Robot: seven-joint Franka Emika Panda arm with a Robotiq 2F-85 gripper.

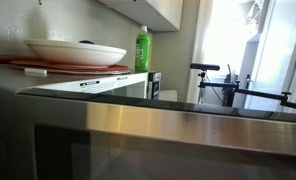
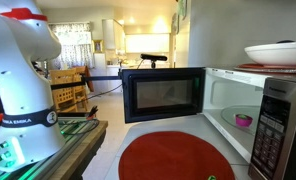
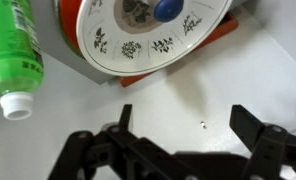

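Observation:
My gripper is open in the wrist view, its two black fingers (image 3: 247, 127) set wide apart with nothing between them. Below it is the white microwave top. A white bowl (image 3: 183, 42) with dark characters on its rim and a blue item (image 3: 168, 10) inside rests on a red mat (image 3: 220, 28). Left of it is a green bottle (image 3: 13, 75) with a white cap (image 3: 16, 105). Exterior view 1 shows the bowl (image 1: 76, 53) and bottle (image 1: 142, 50) on top of the microwave; the gripper is outside that view.
In exterior view 2 the microwave door (image 2: 163, 92) stands open, with a pink cup or bowl (image 2: 243, 120) inside on the turntable. A round red mat (image 2: 175, 156) lies in front. The white arm (image 2: 26, 95) is at left.

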